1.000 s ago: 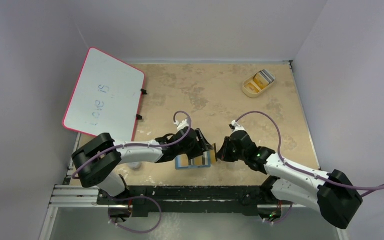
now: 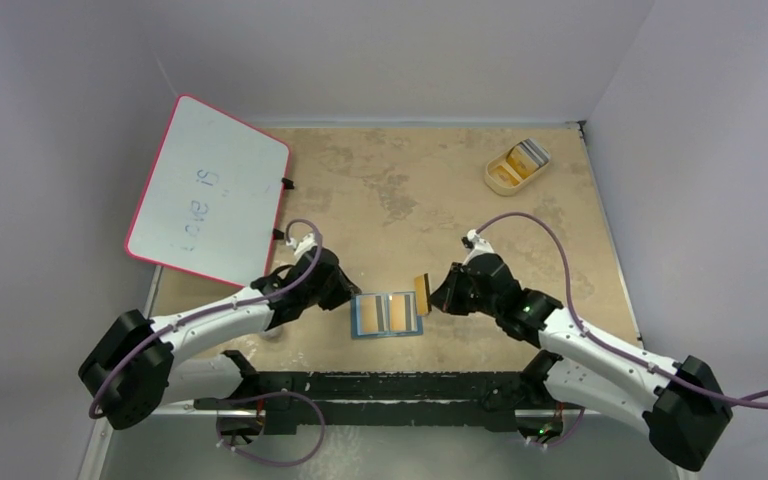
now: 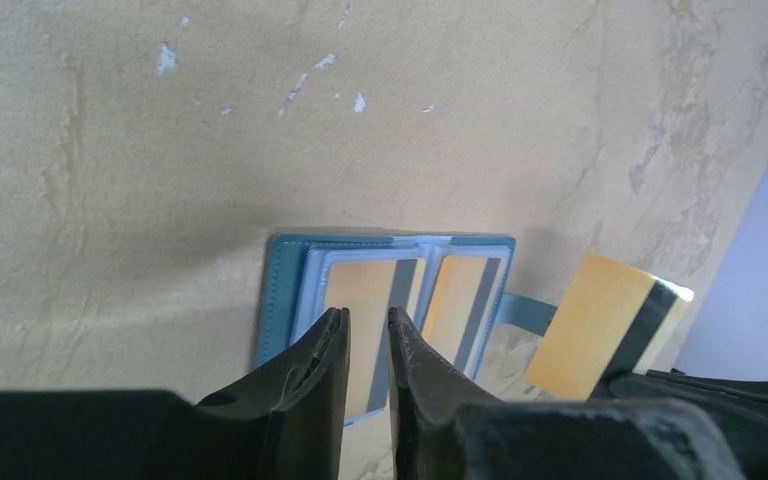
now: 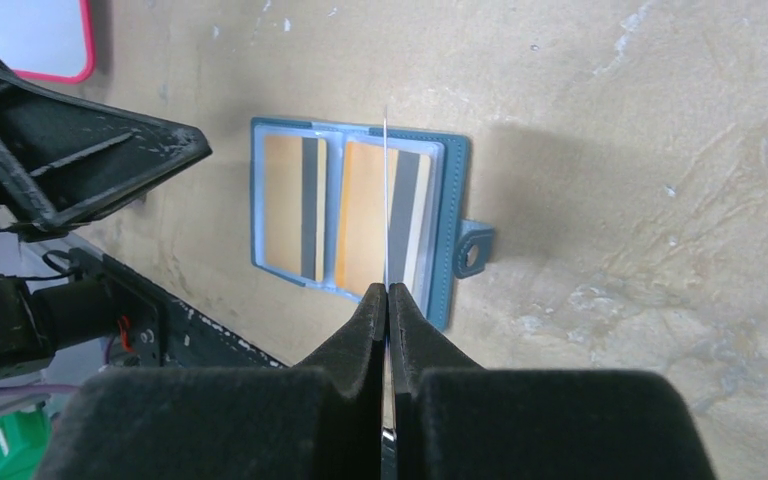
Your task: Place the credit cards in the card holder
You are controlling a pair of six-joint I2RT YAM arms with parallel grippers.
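The blue card holder (image 2: 387, 334) lies open on the table, striped cards (image 3: 358, 290) in its two sleeves. My right gripper is shut on a yellow card with a dark stripe, seen edge-on in the right wrist view, upright above the holder's right side. My left gripper is above and left of the holder, its fingers close together with no object visible between them.
An oval tray (image 2: 500, 184) with more cards sits at the back right. A whiteboard (image 2: 205, 190) lies at the left. The middle and back of the table are otherwise clear.
My left gripper has moved left, away from the right gripper, uncovering the holder. My right gripper has shifted slightly up in the top view, carrying the card.
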